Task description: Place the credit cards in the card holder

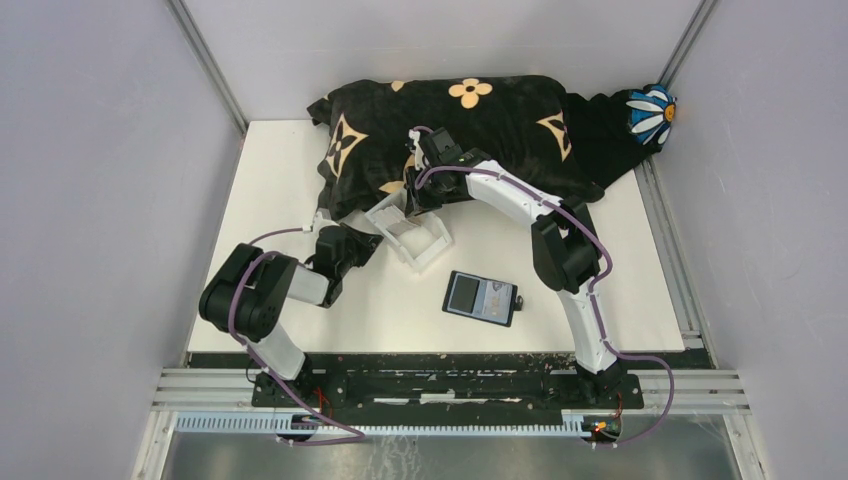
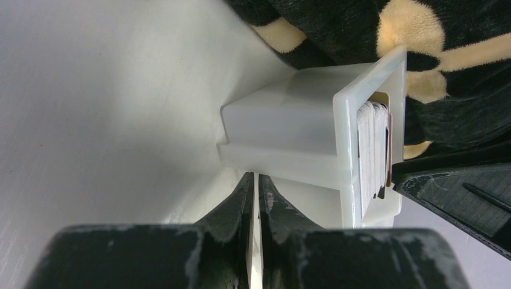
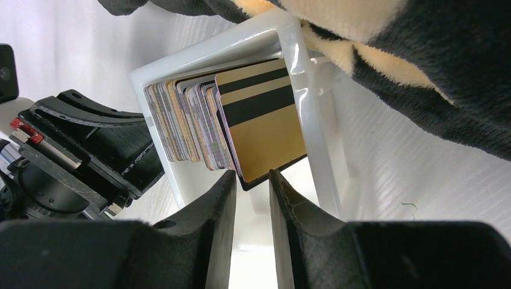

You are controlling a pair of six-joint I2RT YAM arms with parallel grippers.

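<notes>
A white open box (image 1: 432, 256) stands in mid-table, holding a packed row of cards (image 3: 175, 123). At the row's end a gold card with dark bands (image 3: 268, 129) leans, its face toward my right wrist camera. My right gripper is open over the box, and that card's lower corner shows between its fingertips without being clasped. At the box's left outer side is my left gripper, its fingers shut with only a hairline gap; nothing clear shows between them. A flat black holder with grey panels (image 1: 480, 297), seemingly the card holder, lies on the table.
A dark plush cloth with cream flowers (image 1: 490, 120) fills the back of the table and reaches up to the box. Bare white tabletop (image 1: 600, 300) lies around the holder and along the front.
</notes>
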